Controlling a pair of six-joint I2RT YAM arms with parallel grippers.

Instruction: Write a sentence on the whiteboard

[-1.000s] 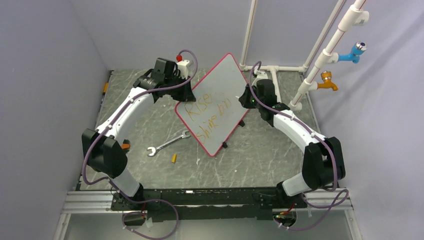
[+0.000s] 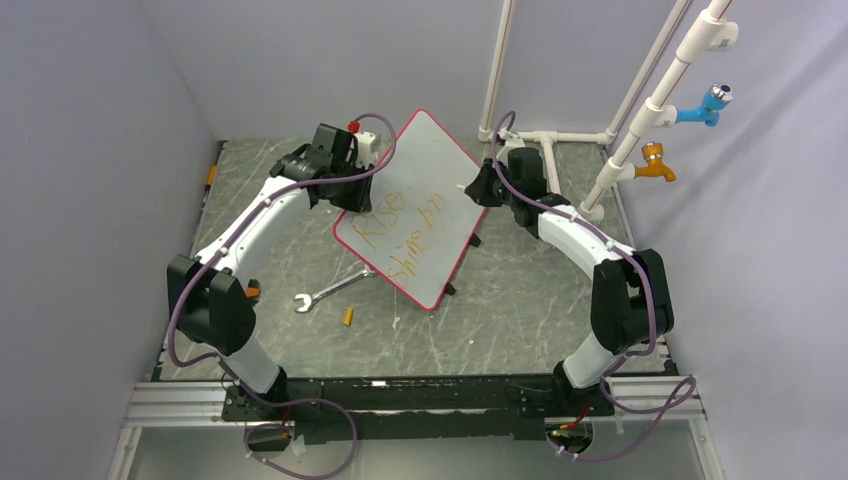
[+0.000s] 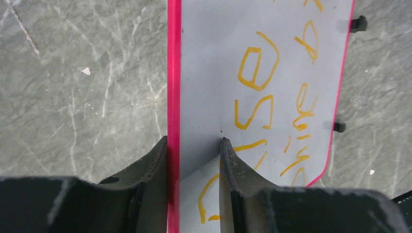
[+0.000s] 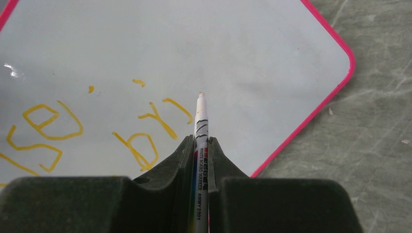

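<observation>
The whiteboard (image 2: 425, 165), pink-rimmed, stands turned like a diamond with yellow writing: "Rise" (image 2: 377, 220) and, below it, "shine" (image 2: 409, 256) followed by more letters. At the board's left side, my left gripper is open, its fingers apart with the pink rim and part of the board visible between them. A white whiteboard marker (image 4: 200, 167) is clamped in my right gripper, its tip pointing away from the fingers over a blank area just past the last letters. Whether the tip touches the surface, I cannot tell.
Below the board's left side lie a wrench (image 2: 335, 288) and a small yellow piece (image 2: 348, 316) on the grey table (image 2: 520, 320). White pipes with a blue tap (image 2: 705, 107) and an orange tap (image 2: 654, 165) stand at the right.
Seen from above, the whiteboard has turned anticlockwise, its top corner shifting left. My left gripper has moved slightly left and down; the right one, with the marker, has gone left and toward the back.
</observation>
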